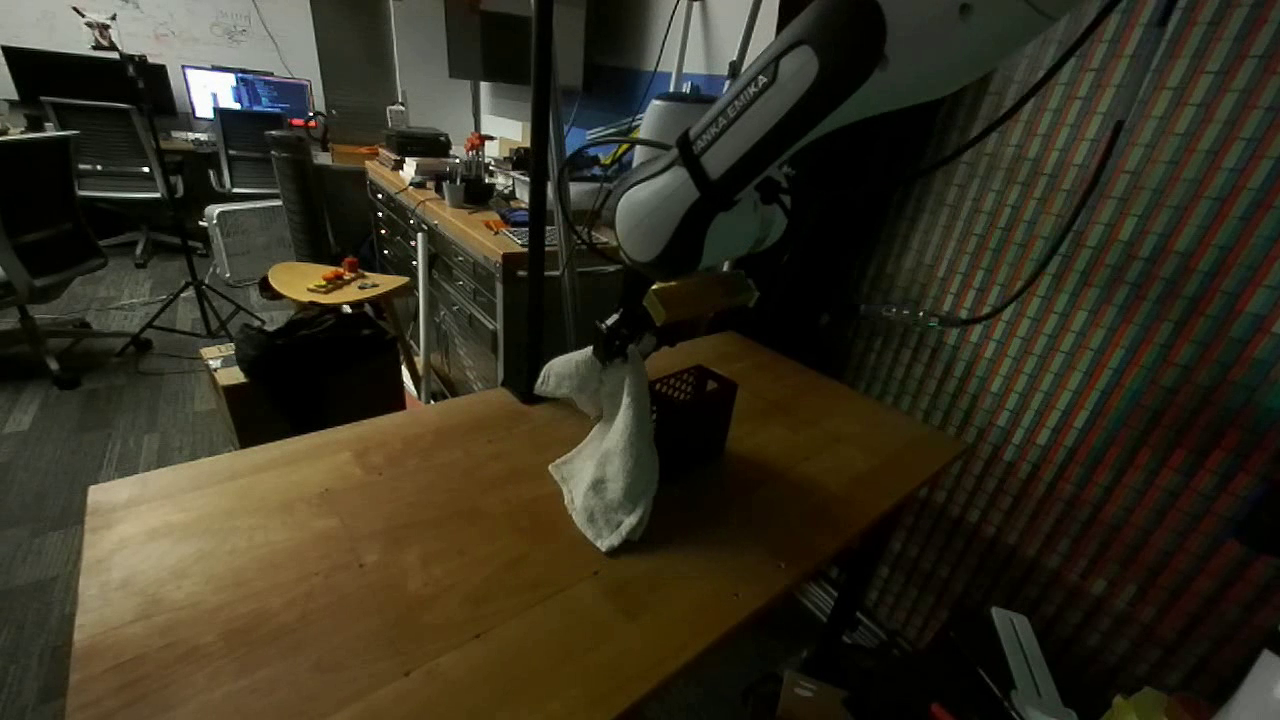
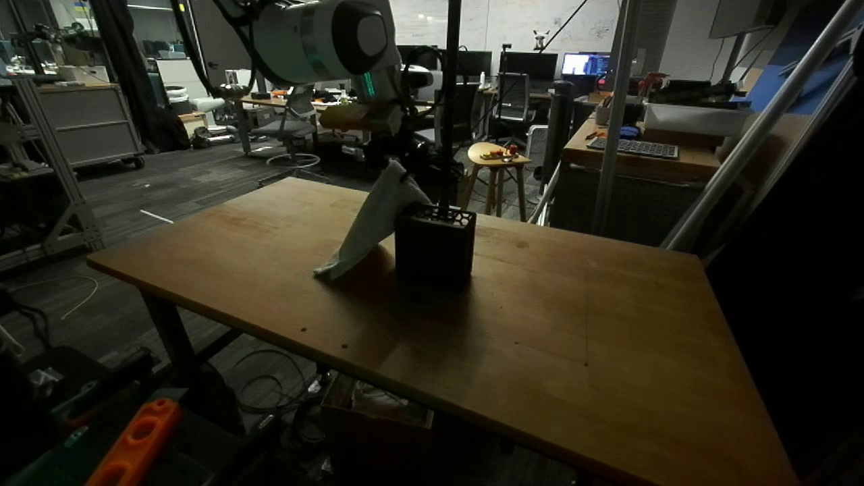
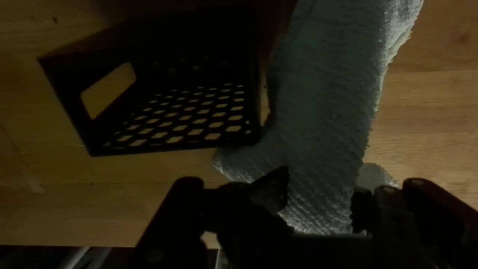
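A pale grey-white towel (image 1: 615, 462) hangs from my gripper (image 1: 621, 342), which is shut on its upper part. One loose flap (image 1: 570, 379) of it sticks out to the left in exterior view 1. In exterior view 2 the towel (image 2: 368, 219) slants down to the table, its low corner at or very near the wood. The black crate (image 2: 435, 247), open at the top with perforated walls, stands right beside it. Seen from the wrist, the towel (image 3: 327, 112) runs between my dark fingers and along the crate's side (image 3: 174, 145); whether they touch is hard to tell.
The wooden table (image 1: 336, 564) is otherwise bare, with wide free room to the left in exterior view 1. A dark vertical pole (image 1: 540, 216) rises at the table's far edge, close to the arm.
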